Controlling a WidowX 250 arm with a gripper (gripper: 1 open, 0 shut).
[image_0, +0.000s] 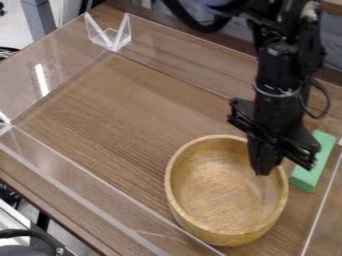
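Observation:
The black gripper points down over the back right rim of a large wooden bowl, its tip shut with nothing visible between the fingers. The bowl sits at the lower middle right of the table and looks empty. A green object lies just right of the bowl, partly behind the gripper.
A clear plastic holder stands at the back left. The wooden table is open in the middle and left. Cables lie off the table's lower left edge.

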